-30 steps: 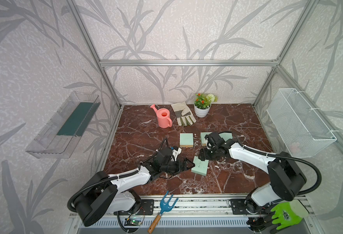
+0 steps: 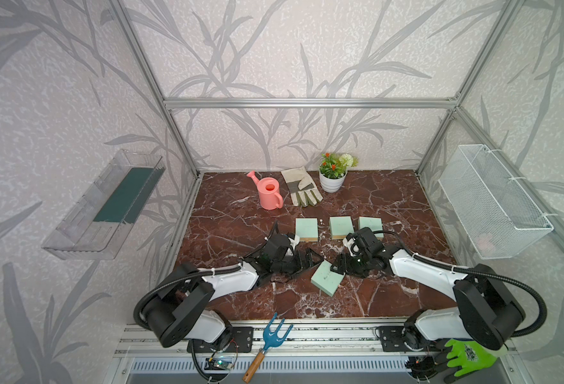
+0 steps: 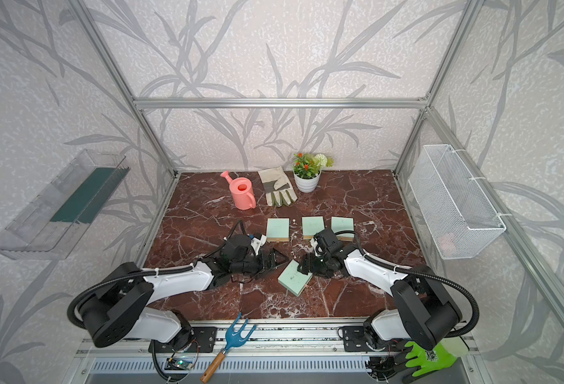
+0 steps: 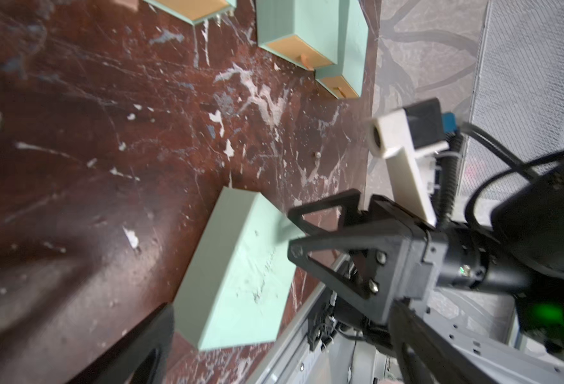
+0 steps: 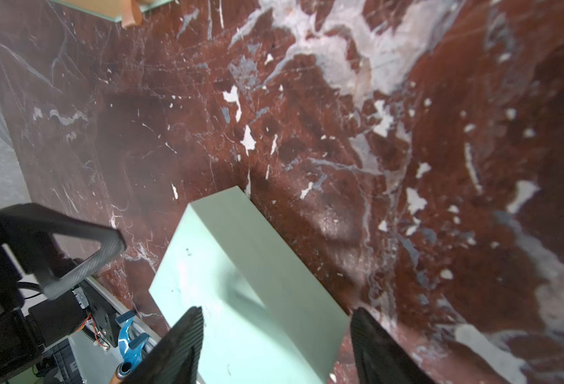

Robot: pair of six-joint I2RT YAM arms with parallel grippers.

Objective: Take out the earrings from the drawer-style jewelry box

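Observation:
A pale green box point(image 2: 326, 279) lies turned at an angle near the table's front; its tan drawer face does not show, and no earrings are visible. Just left of its far corner, my left gripper point(image 2: 310, 257) stands open and empty. My right gripper point(image 2: 338, 265) is at the box's right far corner, its fingers point(image 5: 185, 342) parted with the box point(image 5: 249, 288) in the gap between them in the right wrist view; whether they touch it cannot be seen. In the left wrist view the right gripper's fingertips point(image 4: 298, 246) overlap the box's top.
Three similar green boxes point(image 2: 306, 228) with tan fronts stand in a row behind. Farther back are a pink watering can point(image 2: 269, 193), a glove point(image 2: 301, 187) and a flower pot point(image 2: 331, 181). Bare table lies left and right of the near box.
The near box has turned and shifted slightly toward the front. My right gripper has come forward to its right side; the left gripper has moved back a little.

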